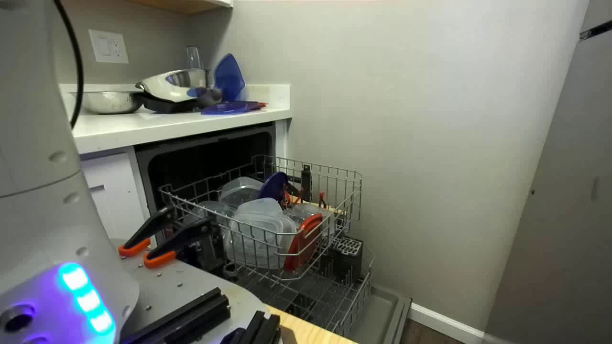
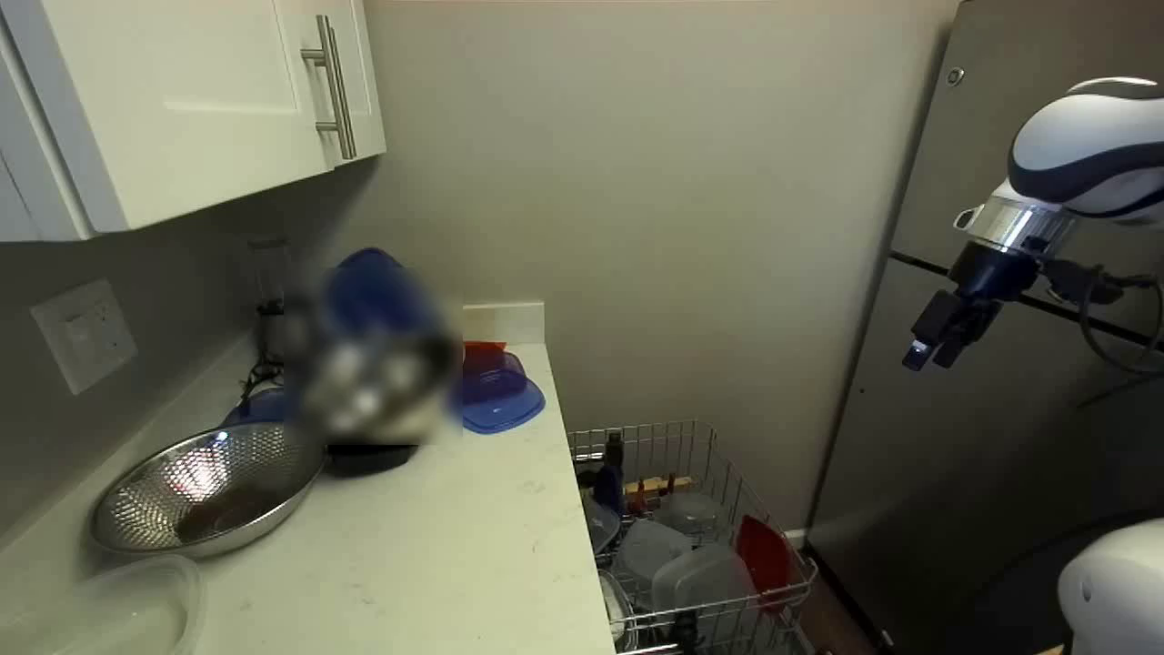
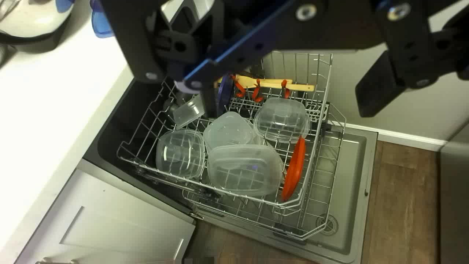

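Observation:
High above the pulled-out dishwasher rack [image 3: 151,179], my gripper stands open with nothing between its widely spread fingers. In exterior view 2 the gripper [image 2: 929,357] hangs in free air at the right, apart from everything. Several clear plastic containers lie in the upper rack, among them a large one [image 3: 246,169] at the front and a squarish one [image 3: 180,154] on the left. A red lid [image 3: 294,169] stands on edge at the rack's right side. Farther back are a dark blue lid [image 3: 225,91] and wooden utensils [image 3: 299,87].
The white counter [image 2: 491,524] holds a metal colander [image 2: 207,491], blue lids [image 2: 504,406] and a clear container [image 2: 120,606]; its front stretch is bare. Bowls farther back are blurred in exterior view 2. An upper cabinet [image 2: 229,109] overhangs the counter.

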